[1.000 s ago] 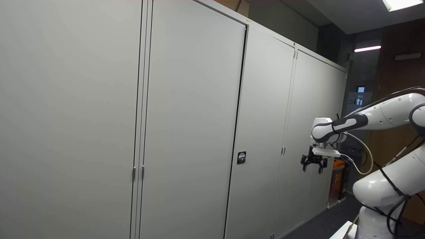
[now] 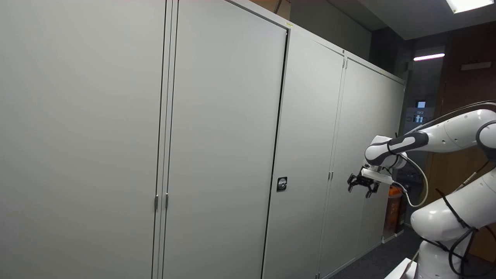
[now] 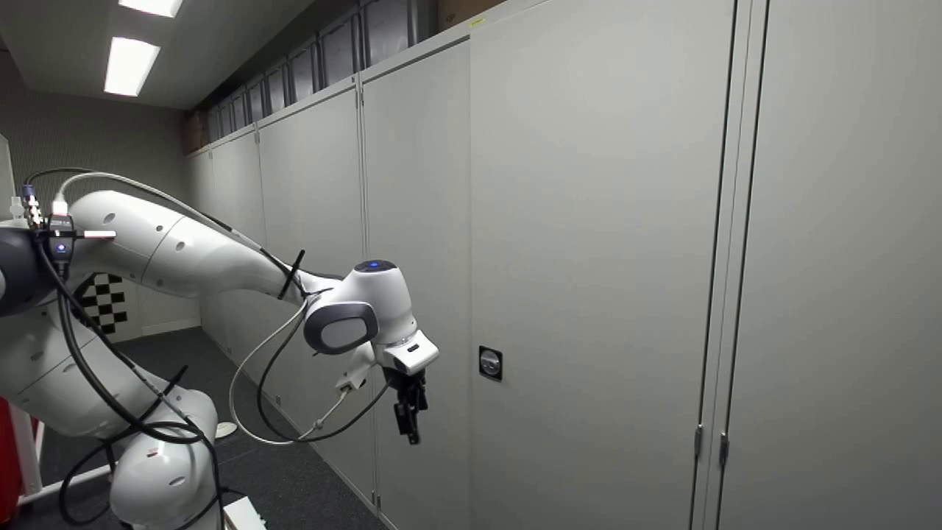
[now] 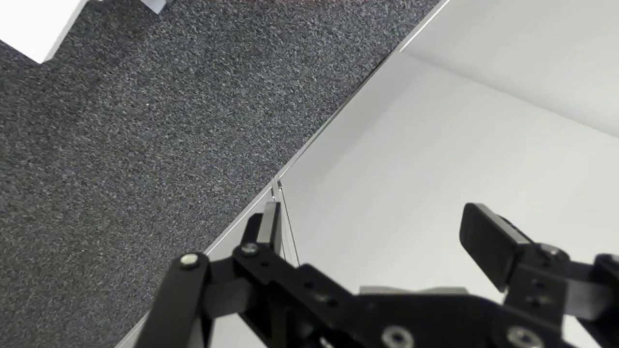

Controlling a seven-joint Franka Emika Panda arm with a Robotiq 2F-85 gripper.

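My gripper (image 2: 359, 190) hangs in the air in front of a row of tall grey cabinets, its fingers spread wide. Both black fingers show in the wrist view, with nothing held between them. A round metal lock handle on a dark plate (image 3: 491, 363) sits on one cabinet door (image 3: 592, 265). In exterior view 1 the same lock handle (image 2: 282, 184) lies to the left of my gripper and apart from it. That door and its neighbours stand closed.
Dark carpet (image 4: 191, 116) covers the floor below. A white base edge (image 4: 35, 23) lies at its corner. An orange bin (image 2: 393, 211) stands beyond the cabinets, and grey boxes (image 3: 340, 54) line the cabinet tops. Cables (image 3: 265, 437) loop from my arm.
My wrist has tilted and the gripper has shifted slightly left and up in exterior view 1. Its fingers stay spread. The cabinet doors have not moved.
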